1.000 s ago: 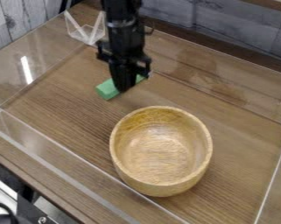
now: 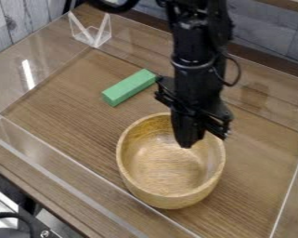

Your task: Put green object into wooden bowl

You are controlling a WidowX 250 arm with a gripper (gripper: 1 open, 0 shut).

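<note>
The green object (image 2: 129, 86), a small block-like piece, lies on the table behind and left of the bowl, apart from my gripper. The round wooden bowl (image 2: 145, 178) stands in the front middle, and the part of its inside that shows is empty. My dark gripper (image 2: 188, 138) hangs over the bowl's back part and hides some of its far rim. Its fingers blend into the black body, so their spacing is unclear. No green shows at the gripper.
A clear, wire-like or plastic item (image 2: 92, 30) stands at the back left. Black cables (image 2: 12, 221) lie at the lower left corner. Wooden table is otherwise bare to the left of the bowl and on the right side.
My gripper has moved from over the green object, rightward and toward the front, to over the bowl. The bowl has not moved.
</note>
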